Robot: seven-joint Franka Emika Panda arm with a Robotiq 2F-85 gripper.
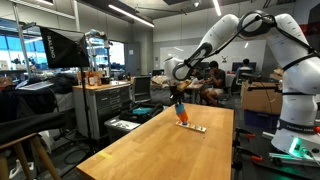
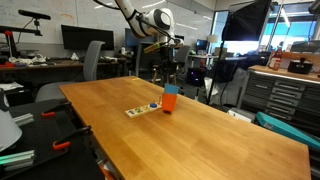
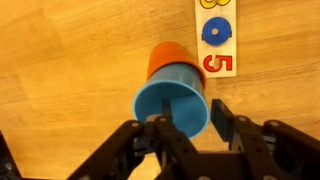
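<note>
A light-blue cup [image 3: 178, 76] shows from above in the wrist view, its mouth towards my gripper. The fingers stand apart astride the near rim, one over the cup's mouth and the other outside. I see no finger pressing on the wall. An orange cup [image 3: 172, 52] shows just behind the blue one. Both exterior views have the blue cup [image 1: 181, 110] directly above the orange cup [image 1: 182, 124], so it seems to sit at least partly in it. How deep it sits is hidden.
Beside the cups lies a wooden number board [image 3: 216, 35] with a blue disc [image 3: 216, 31] on it. The wooden table [image 2: 190, 150] is otherwise broadly clear. People and desks are in the background.
</note>
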